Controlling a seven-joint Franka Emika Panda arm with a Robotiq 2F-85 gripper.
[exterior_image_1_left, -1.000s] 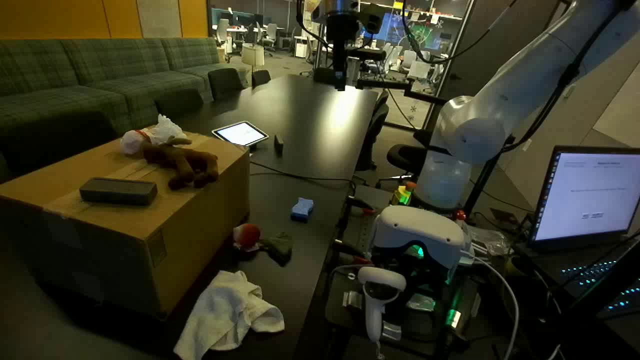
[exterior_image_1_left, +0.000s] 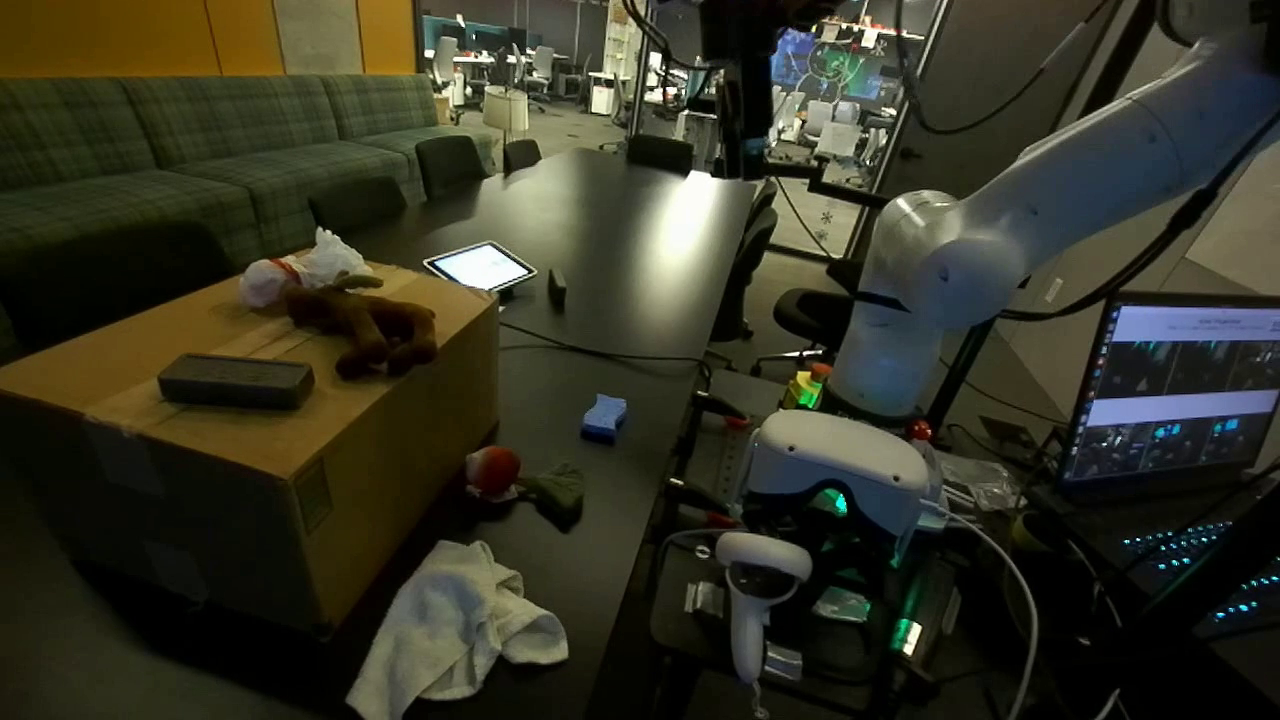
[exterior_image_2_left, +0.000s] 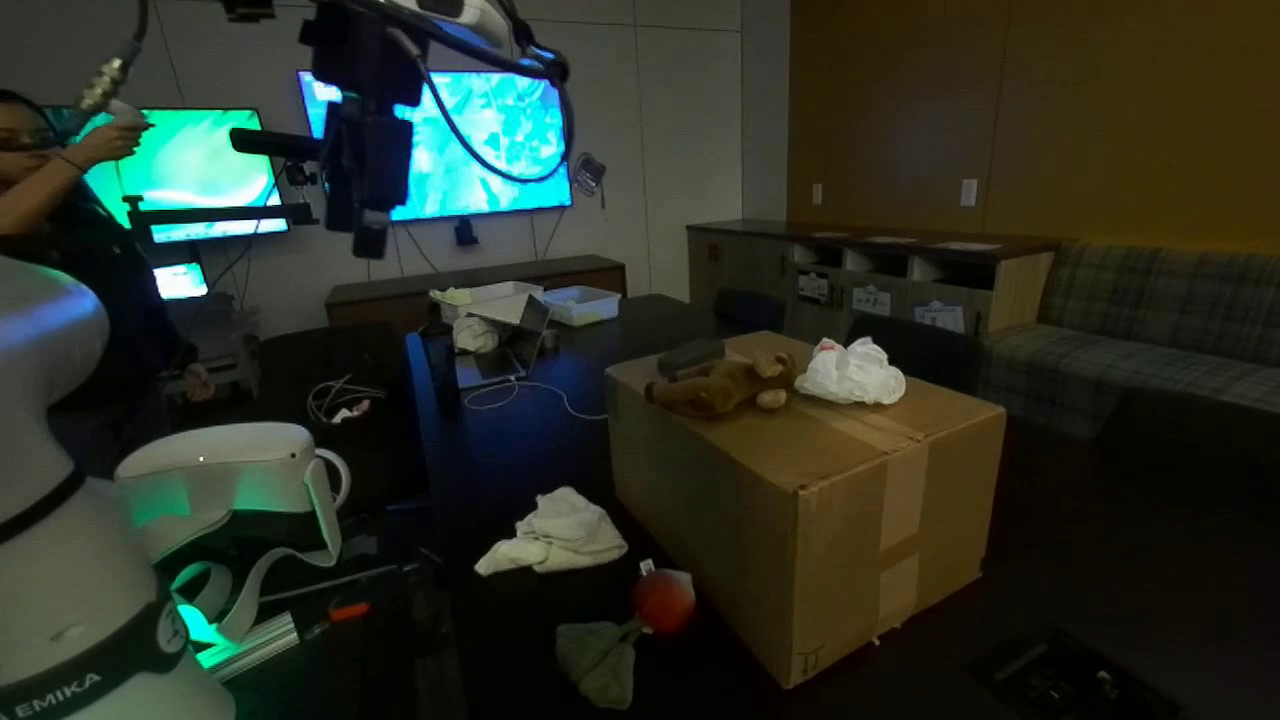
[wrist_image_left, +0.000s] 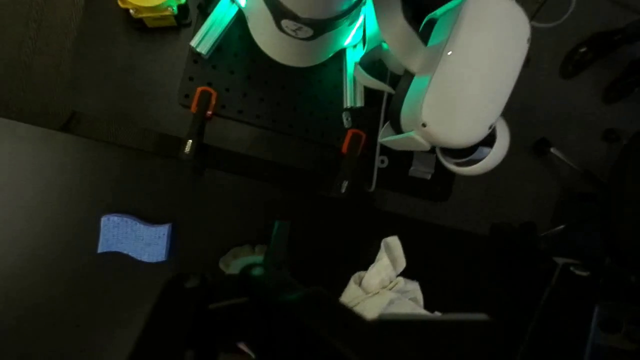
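My gripper (exterior_image_1_left: 746, 150) hangs high above the table at the top of exterior view 1, well clear of everything on it. In exterior view 2 the dark gripper (exterior_image_2_left: 369, 234) shows in front of the wall screen. Its fingers stand open and nothing appears held; the wrist view is very dark around them. On the table lie a blue sponge (exterior_image_1_left: 603, 418), a red toy radish with grey-green leaves (exterior_image_1_left: 555, 494), and a crumpled white towel (exterior_image_1_left: 462, 624). The wrist view shows the sponge (wrist_image_left: 134, 237) at left and part of the towel (wrist_image_left: 384, 288).
A large cardboard box (exterior_image_1_left: 396, 492) carries a brown plush toy (exterior_image_1_left: 369, 324), a dark eraser-like block (exterior_image_1_left: 236, 382) and a white plastic bag (exterior_image_2_left: 852, 372). A tablet (exterior_image_1_left: 480, 265) stands farther back. A white headset (exterior_image_1_left: 840, 468) sits beside the robot base. The far part of the table holds a tablet and a small dark object in exterior view 1.
The arm and gripper have shifted right and a little upward in exterior view 1. The laptop screen shows different content. Objects on the table and box have stayed put.
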